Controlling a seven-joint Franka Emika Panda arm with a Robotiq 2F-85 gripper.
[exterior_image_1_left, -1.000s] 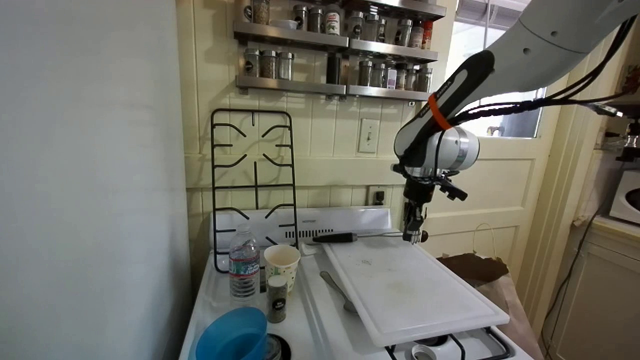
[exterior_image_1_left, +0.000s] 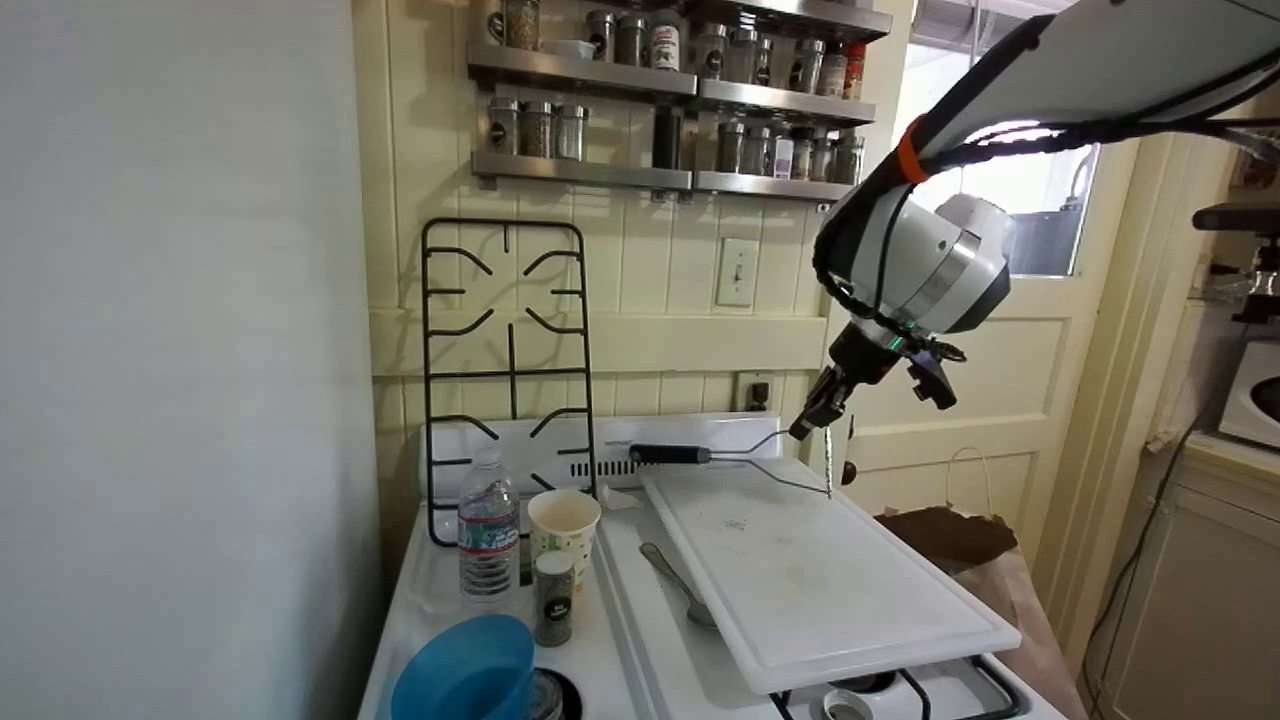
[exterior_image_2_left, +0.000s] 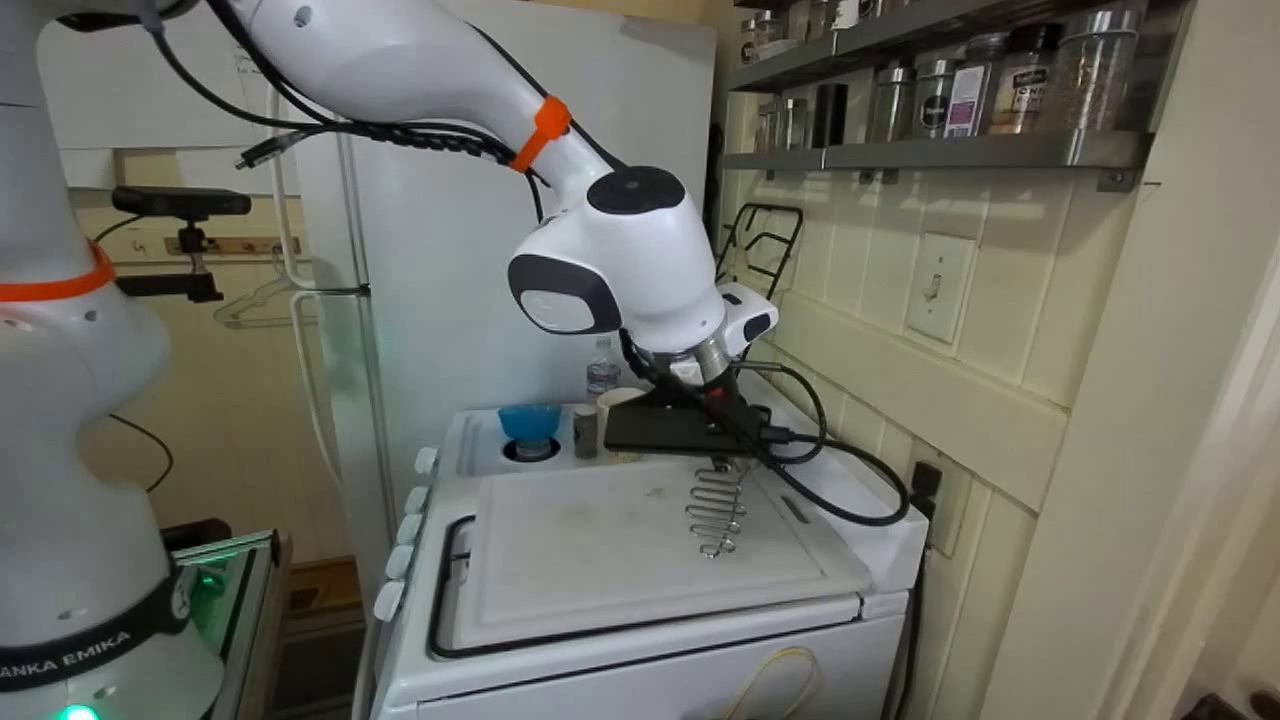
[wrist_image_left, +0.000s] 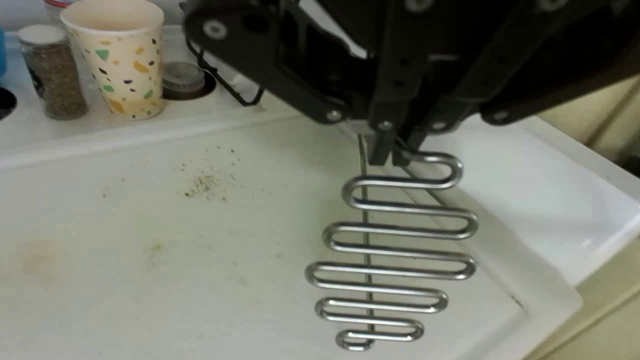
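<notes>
A wire masher with a black handle (exterior_image_1_left: 672, 455) is held by my gripper (exterior_image_1_left: 801, 428) near the back of the stove. Its zigzag metal head (wrist_image_left: 396, 230) hangs down over the white cutting board (exterior_image_1_left: 840, 576) in the wrist view. The fingertips of my gripper are shut on the wire at one end of this head. From exterior view 1, the handle points left and sits around the board's back left corner; whether it touches anything there I cannot tell. In exterior view 2 the arm hides the handle.
Left of the board stand a paper cup (exterior_image_1_left: 564, 526), a spice jar (exterior_image_1_left: 554, 600), a water bottle (exterior_image_1_left: 488, 534) and a blue bowl (exterior_image_1_left: 462, 672). A spoon (exterior_image_1_left: 678, 586) lies along the board's left edge. Behind, a burner grate (exterior_image_1_left: 510, 374) leans on the wall. Most of the board is clear.
My gripper has risen and tilted, its tips now pointing down-left. The masher has come up with it: its wire head has turned on edge and the handle has lifted slightly.
</notes>
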